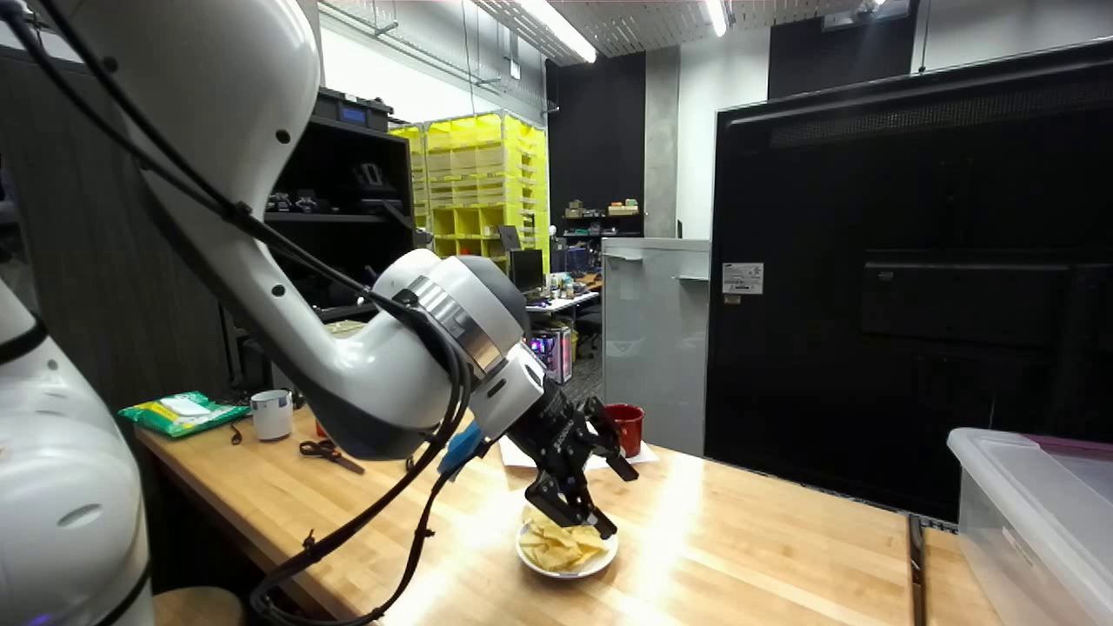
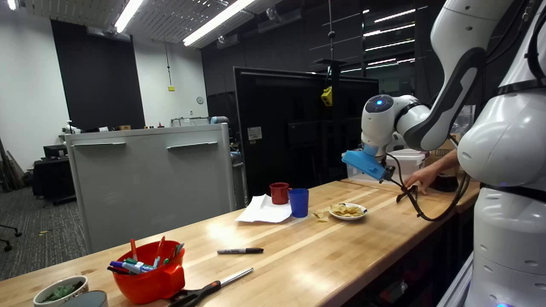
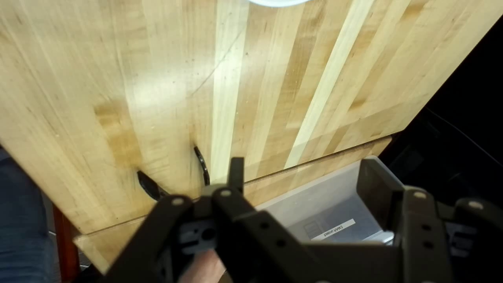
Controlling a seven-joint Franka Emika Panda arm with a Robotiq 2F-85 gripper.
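Note:
My gripper [image 1: 617, 502] stands open above the table, its two black fingers apart. In exterior view 1 it overlaps a white plate of chips [image 1: 563, 546], and it looks higher than the plate. The wrist view shows nothing between the fingertips; only a sliver of the plate [image 3: 279, 2] enters at the top edge. Exterior view 2 has the plate [image 2: 348, 217] on the table, with a few chips [image 2: 321, 215] lying beside it. A blue cup [image 2: 299, 202] and a red mug [image 2: 279, 193] stand near it, the mug on white paper [image 2: 263, 209].
A person's hand [image 2: 423, 176] reaches over the table at a black object [image 2: 407, 194]. Toward the near end lie a marker [image 2: 240, 250], scissors [image 2: 204, 291] and a red pen holder [image 2: 148, 284]. A clear bin [image 1: 1033, 522] stands past the table's far end.

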